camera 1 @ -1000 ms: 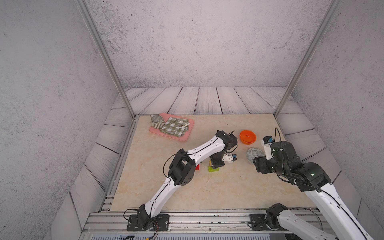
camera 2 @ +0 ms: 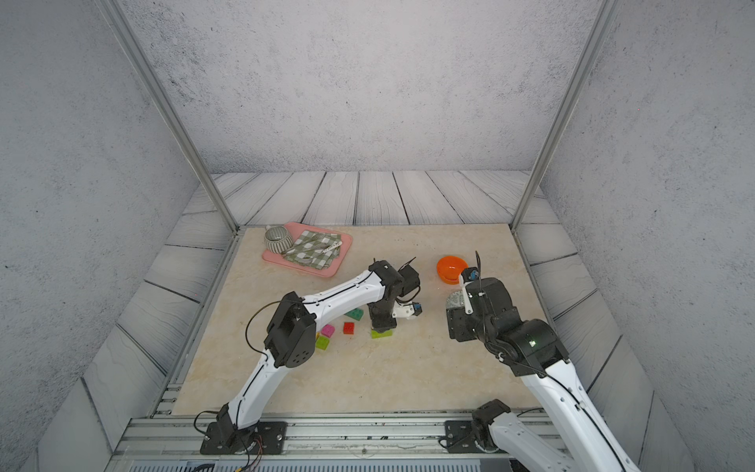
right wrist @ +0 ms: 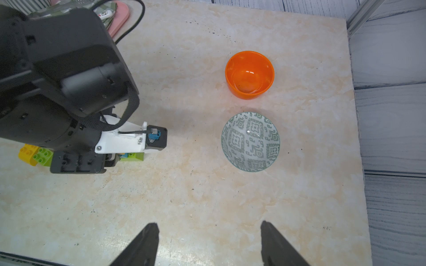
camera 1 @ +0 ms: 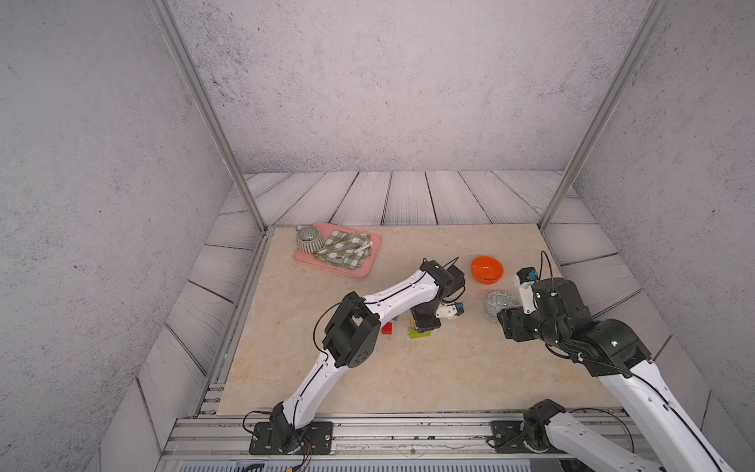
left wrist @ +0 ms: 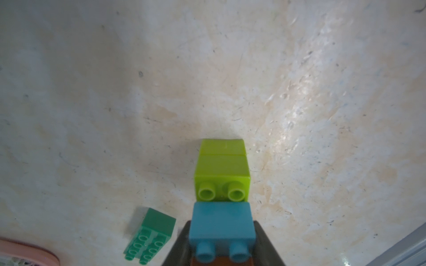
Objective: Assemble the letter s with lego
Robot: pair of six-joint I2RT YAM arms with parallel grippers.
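Note:
My left gripper is shut on a light blue brick (left wrist: 221, 221), seen in the left wrist view directly against a lime green brick piece (left wrist: 221, 164) on the table; whether they are joined I cannot tell. Orange shows under the blue one. A dark green brick (left wrist: 150, 232) lies to their lower left. In the top right view, a red brick (camera 2: 348, 328), a pink brick (camera 2: 328, 330) and a loose lime brick (camera 2: 322, 343) lie left of the left gripper. My right gripper hangs above the right of the table, fingers apart and empty.
An orange bowl (right wrist: 248, 71) and a patterned grey-green bowl (right wrist: 250, 141) stand at the right. A pink tray (camera 1: 358, 270) with a checked cloth and a striped cup is at the back left. The front middle of the table (right wrist: 199, 199) is clear.
My left arm's wrist and elbow have shifted slightly left over the last second. The right arm looks unchanged.

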